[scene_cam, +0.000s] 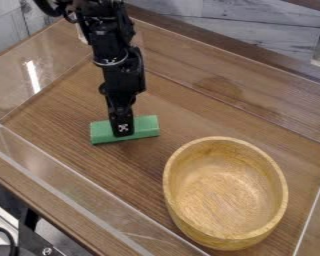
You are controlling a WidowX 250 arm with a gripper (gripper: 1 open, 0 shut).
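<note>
My black gripper (120, 124) reaches down from the top left onto a green rectangular block (144, 128) lying flat on the wooden table. Its fingertips are at the middle of the block, and whether they grip it or how far apart they stand is hard to tell.
A yellow oval bowl (224, 229) sits empty at the lower right. The wooden table (230, 90) is otherwise clear at the back and right. White panels border the back and left, and a dark cable lies at the bottom left corner.
</note>
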